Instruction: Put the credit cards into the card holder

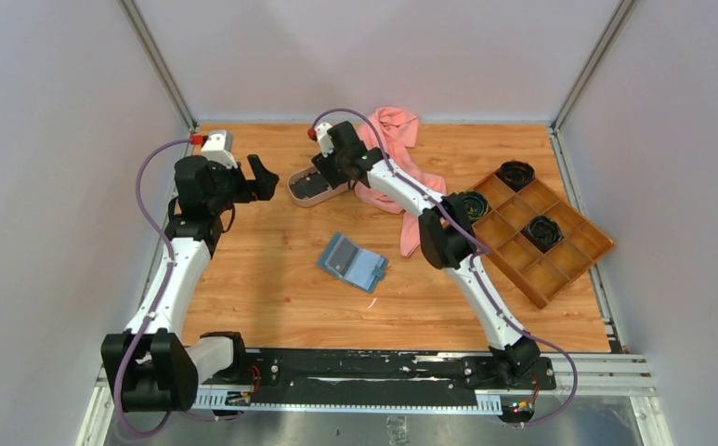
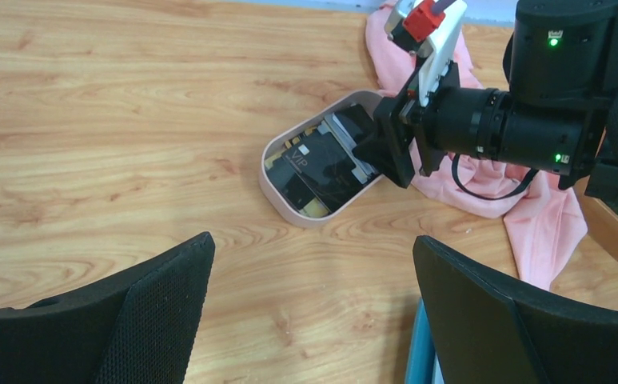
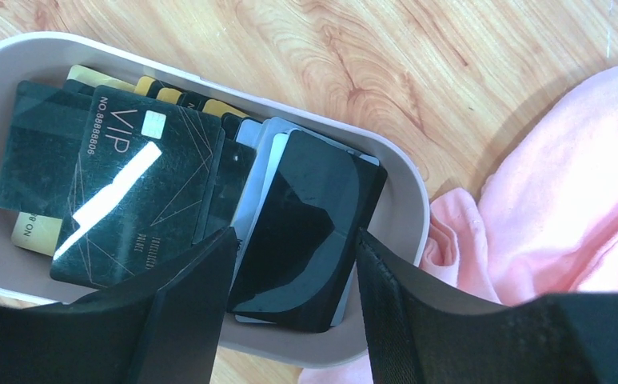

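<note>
The beige box (image 1: 298,198) at the back middle holds several dark credit cards (image 2: 315,164). Above its right end hovers my open right gripper; a black card (image 3: 309,216) on a small stack shows in the gap, and I cannot tell whether the fingers touch it. A VIP card (image 3: 137,188) lies on other cards further left in the box. The blue card holder (image 1: 353,263) rests opened out on the table, in front of the box. My left gripper (image 1: 267,178) is open and empty, left of the box and above the table.
A pink cloth (image 1: 401,177) lies right of the box, under the right arm. The wooden compartment tray (image 1: 538,291) with black coils (image 1: 542,233) stands at the right. Bare table surrounds the card holder.
</note>
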